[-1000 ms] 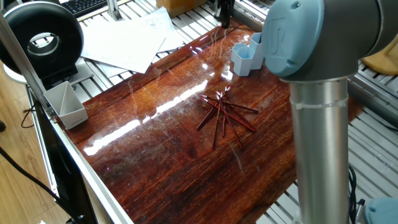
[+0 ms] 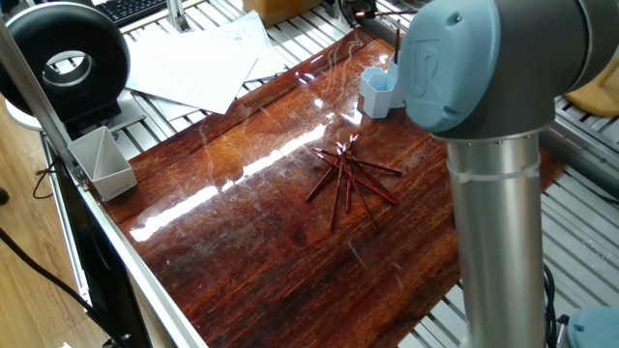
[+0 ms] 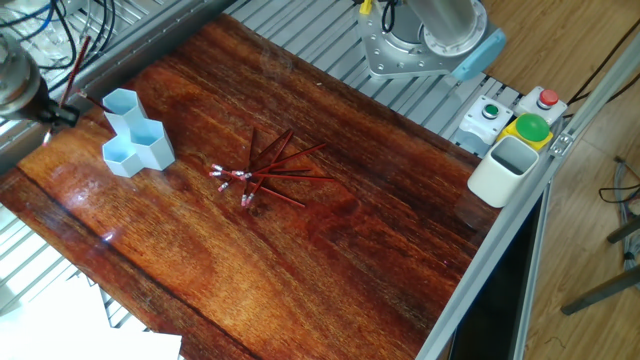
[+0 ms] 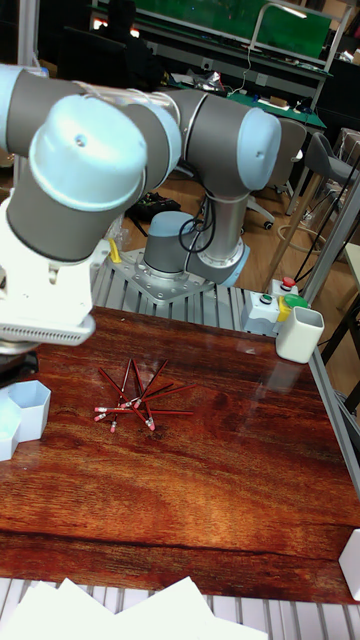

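Note:
In exterior view 2 my gripper (image 3: 66,117) is at the left edge, beside the light-blue holder, shut on a slim red stick (image 3: 79,66) that slants across its fingertips. A second thin dark stick (image 3: 96,103) reaches from near the gripper towards the holder; whether it is held cannot be told. The holder (image 3: 162,157) has three joined hexagonal cups. Exterior view 1 shows an upright stick (image 2: 397,41) above its rear cup, partly behind the arm. Several red sticks with pale ends (image 3: 285,178) lie crossed in a loose pile mid-table. The gripper is partly cut off at the left edge of exterior view 3.
A white cup (image 3: 503,172) stands at the table's far corner near the button boxes (image 3: 484,118). Papers (image 2: 198,68) lie beyond the table's edge. Bare wood (image 3: 330,270) stretches around the pile. The arm (image 2: 498,193) blocks part of exterior view 1.
My gripper has shifted slightly right and up, with a stick across it. An upright stick now shows above the holder. The pile looks the same.

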